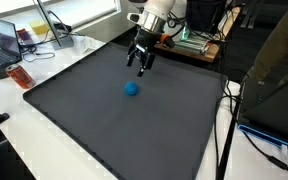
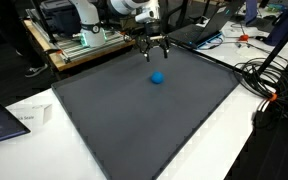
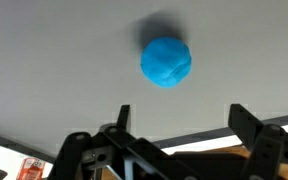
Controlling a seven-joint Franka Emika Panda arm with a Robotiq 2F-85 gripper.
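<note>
A round blue object point(image 1: 131, 88) lies by itself on the dark grey table mat point(image 1: 104, 110); from above, in the wrist view, the same blue object point(image 3: 166, 62) shows a slightly creased top. My gripper point(image 1: 138, 64) hangs just behind it in exterior view 1, above the mat and not touching it. The wrist view shows the two black fingers point(image 3: 122, 117) spread wide, with nothing between them. In exterior view 2 the gripper point(image 2: 156, 50) is likewise apart from the blue object point(image 2: 157, 77).
An orange-red can point(image 1: 20, 76) and a laptop point(image 1: 10, 38) stand at the left in exterior view 1. Dark cables point(image 2: 264, 75) lie along the mat's right side in exterior view 2. Most of the mat is bare.
</note>
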